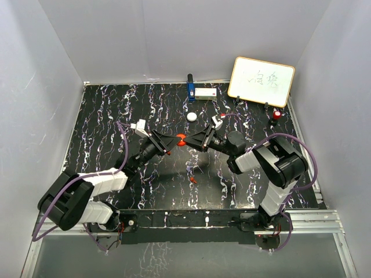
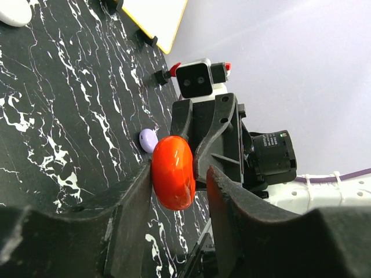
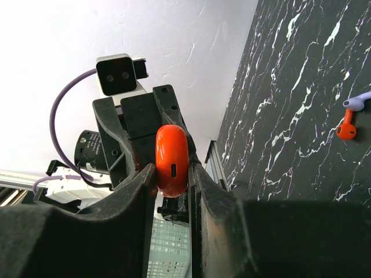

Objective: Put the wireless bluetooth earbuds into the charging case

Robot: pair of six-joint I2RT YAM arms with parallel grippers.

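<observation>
A glossy red charging case (image 1: 181,140) hangs above the table between the two grippers. My right gripper is shut on one end of it; the case (image 3: 171,152) stands upright there, a small dark slot facing that gripper's camera. From the other side comes my left gripper, part open. Its fingertips straddle the case (image 2: 173,165), one close against the left side, the other with a gap. On the table lie a red earbud (image 3: 346,131) and a purple earbud (image 3: 355,103), side by side. Another red earbud (image 1: 168,152) shows close to the left gripper.
A purple rounded object (image 2: 148,140) lies on the table beyond the case. A white round object (image 1: 192,117), a blue item (image 1: 191,88), a small box (image 1: 206,93) and a whiteboard (image 1: 261,81) are at the back. The front middle of the table is mostly clear.
</observation>
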